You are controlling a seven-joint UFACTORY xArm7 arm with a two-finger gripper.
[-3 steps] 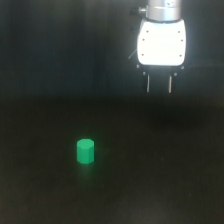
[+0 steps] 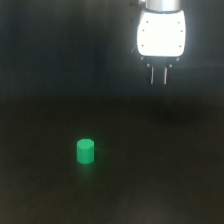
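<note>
A small green cylinder (image 2: 85, 151) stands upright on the dark surface, left of centre in the camera view. My gripper (image 2: 159, 76), with its white hand (image 2: 161, 34), hangs at the upper right, well apart from the cylinder. Its two thin fingers point down. A narrow gap shows between them, with nothing in it, so the gripper is part open.
The dark table surface (image 2: 150, 160) looks bare around the cylinder. Behind it the background is nearly black, and no other objects can be made out.
My gripper has moved up a little in the view, and its fingers have come closer together. The green cylinder has stayed in place.
</note>
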